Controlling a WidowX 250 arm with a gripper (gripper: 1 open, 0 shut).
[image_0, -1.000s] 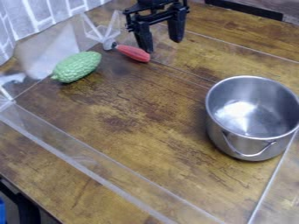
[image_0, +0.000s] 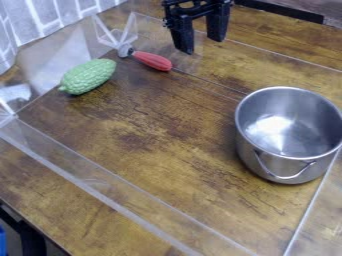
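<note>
My black gripper (image_0: 201, 36) hangs at the top centre, its two fingers spread apart with nothing visible between them. Below it to the left lies a red-handled utensil (image_0: 151, 60) with a pale head, near the back left corner. A green bumpy vegetable (image_0: 87, 76) rests on the left. A steel pot (image_0: 290, 170) with a wire handle stands at the right and looks empty.
Clear plastic walls border the wooden surface (image_0: 147, 150), along the left, front and right. A white cloth hangs at the top left. The middle and front of the surface are clear.
My gripper has risen and shifted slightly right, away from the red-handled utensil. The objects on the surface look unchanged.
</note>
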